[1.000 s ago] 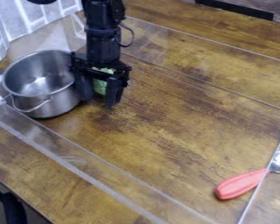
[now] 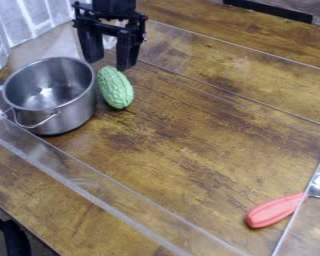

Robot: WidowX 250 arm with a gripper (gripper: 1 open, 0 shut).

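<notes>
A green bumpy vegetable [image 2: 116, 90] lies on the wooden table just right of a large metal pot [image 2: 47, 92]. My black gripper [image 2: 109, 50] hangs above and behind the vegetable, apart from it, at the top of the view. Its fingers are open.
A red-handled spoon [image 2: 274, 209] lies at the lower right. The middle and upper right of the wooden table [image 2: 210, 120] are bare. Something dark sits at the bottom left corner.
My gripper has risen from low over the vegetable to higher and further back, uncovering it. The vegetable now lies in plain view on the table beside the pot.
</notes>
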